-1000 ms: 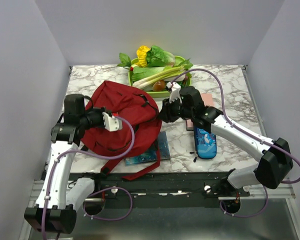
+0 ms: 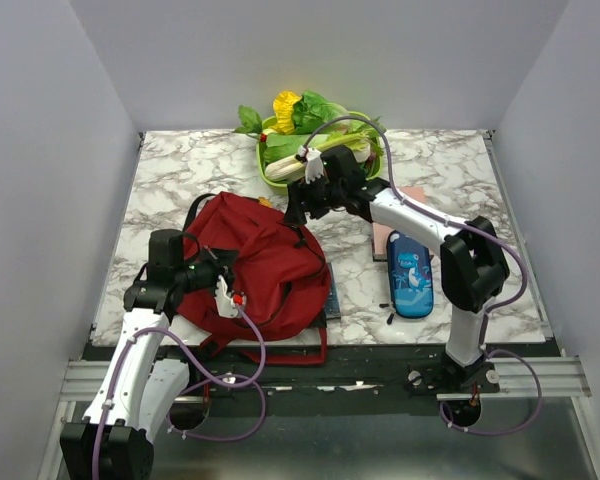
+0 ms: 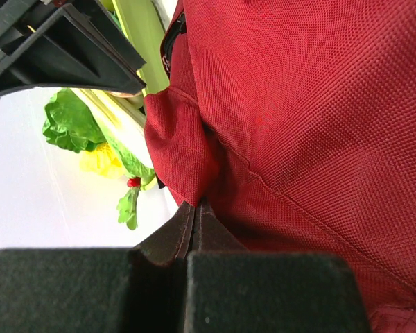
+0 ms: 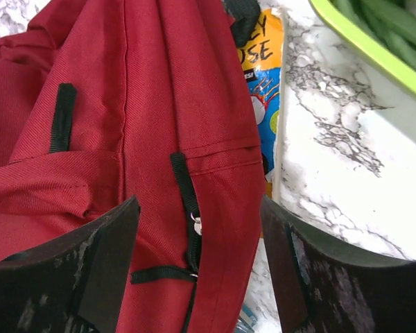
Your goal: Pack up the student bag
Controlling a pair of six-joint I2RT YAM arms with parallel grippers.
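The red bag [image 2: 260,260] lies crumpled on the marble table at the left, its black straps and zipper visible. My left gripper is shut down on the bag's fabric; whether cloth is pinched between the tips cannot be clearly told. My right gripper stands open above the bag's upper right, over a black zip strip. A blue booklet [image 2: 330,300] shows from under the bag's right side, and a colourful packet [image 4: 263,80] from under its upper edge. A blue pencil case [image 2: 410,280] lies at the right, with a pink book [image 2: 382,242] behind it.
A green basket [image 2: 270,175] of vegetables stands at the back centre, close beside my right gripper. Bare marble [image 2: 455,170] shows at the back right and along the table's left. Walls bound the table at left, right and back.
The bag and left gripper have moved down toward the front, covering more of the blue booklet. The right gripper has moved left and up, over the bag's upper right.
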